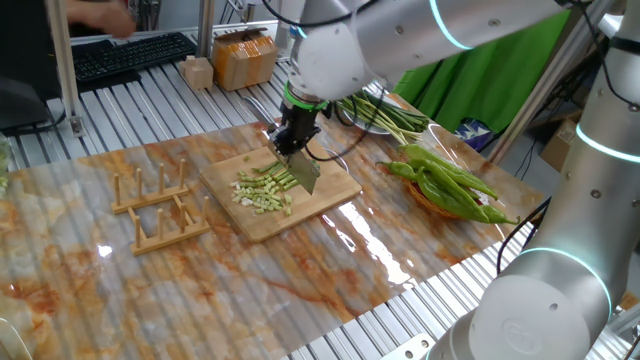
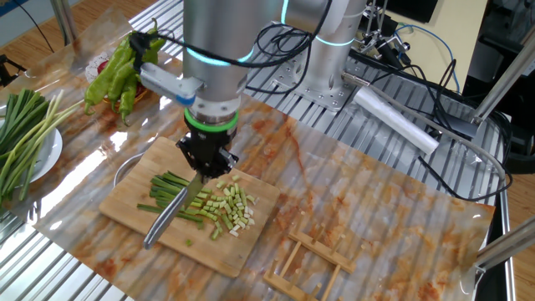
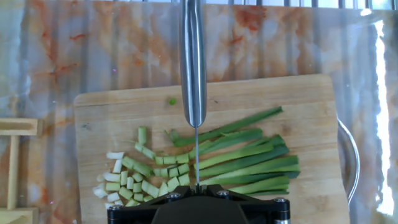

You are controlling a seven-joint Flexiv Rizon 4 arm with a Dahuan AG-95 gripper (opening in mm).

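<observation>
A knife with a metal handle [image 3: 193,68] and a broad blade [image 1: 304,172] is held upright by my gripper, which is shut on it near the blade's spine. The handle [image 2: 164,221] sticks out away from the robot's base. Below the blade lies a wooden cutting board [image 1: 262,230]. Long green scallion stalks [image 3: 249,163] rest on one side of the knife, short cut pieces [image 3: 134,180] on the other. The blade's edge points down toward the board.
A wooden peg rack [image 1: 165,235] stands beside the board. Across from it are green peppers [image 1: 445,185] in a basket and a plate [image 2: 50,155] of whole scallions. A cardboard box [image 1: 245,60] sits at the back. The marbled mat's front is clear.
</observation>
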